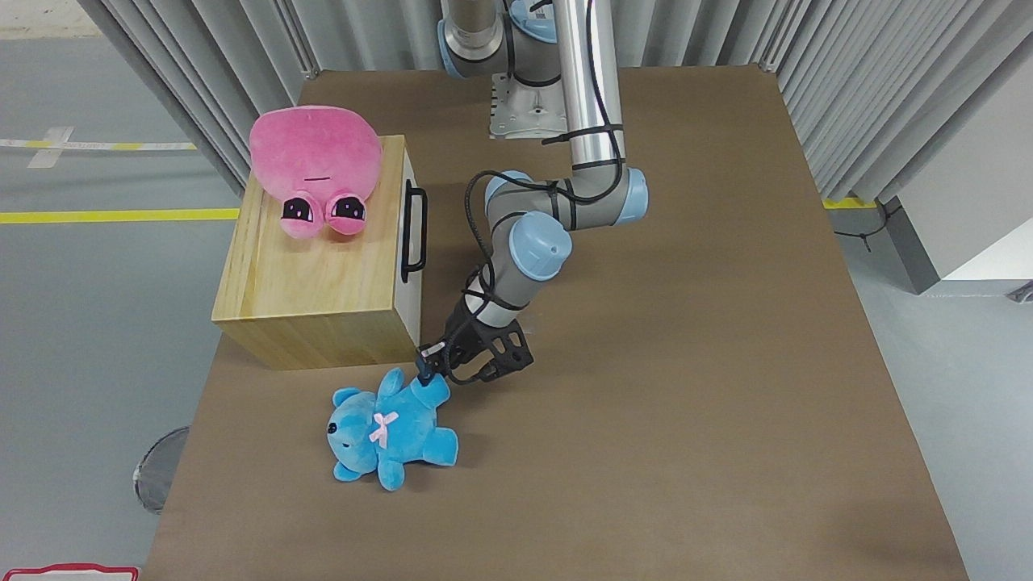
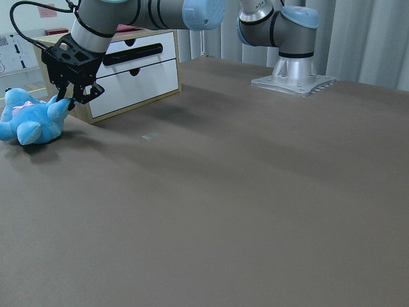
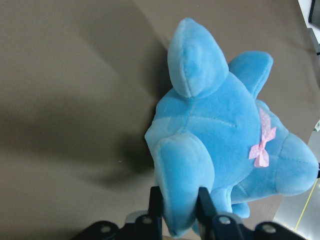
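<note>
A blue teddy bear point(image 1: 397, 436) with a pink bow lies on its back on the brown table, in front of the wooden drawer box point(image 1: 310, 290). My gripper point(image 1: 431, 373) is at one of the bear's lower limbs. In the wrist view the fingers of my gripper sit either side of that limb of the bear point(image 3: 210, 130), touching it; whether they are closed on it is hard to tell. The left view shows the gripper point(image 2: 67, 96) low over the bear point(image 2: 35, 121).
A pink plush point(image 1: 315, 160) sits on top of the drawer box, whose black handle point(image 1: 421, 232) faces the arm. The table's right and front parts point(image 1: 736, 387) are clear. The table's left edge runs just beyond the bear.
</note>
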